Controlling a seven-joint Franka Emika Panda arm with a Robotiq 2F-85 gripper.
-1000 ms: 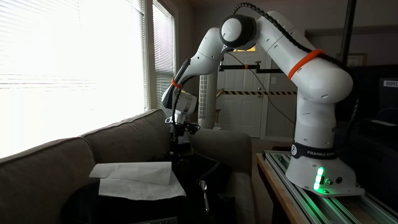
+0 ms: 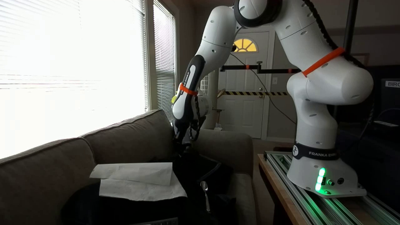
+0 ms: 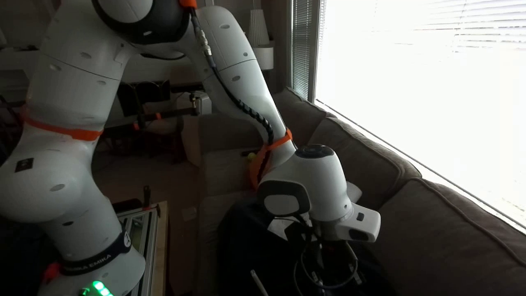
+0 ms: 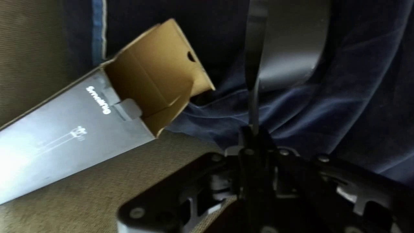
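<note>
In the wrist view my gripper is shut on the thin end of a black utensil [image 4: 295, 46]. The utensil's broad, smooth part extends away from the fingers over dark blue cloth [image 4: 229, 120]; it looks like a spatula or ladle, but its full shape is cut off by the frame. In exterior view 1 the gripper [image 2: 183, 144] is low over the sofa's far corner, too dark there for the held piece to be made out. Exterior view 2 has the hand [image 3: 340, 227] tilted above the dark cloth, with its fingers hard to distinguish.
An open grey cardboard box [image 4: 70, 136] lies left of the gripper on the sofa. White paper sheets [image 2: 138, 182] and a metal spoon [image 2: 205, 197] rest on the dark cloth. The sofa's backrest [image 2: 127, 138] and armrest [image 2: 225, 150] stand close around the hand.
The arm has changed posture: its elbow is higher, the forearm steeper, and the hand has turned from pointing straight down to a tilted pose. Paper and spoon have stayed put.
</note>
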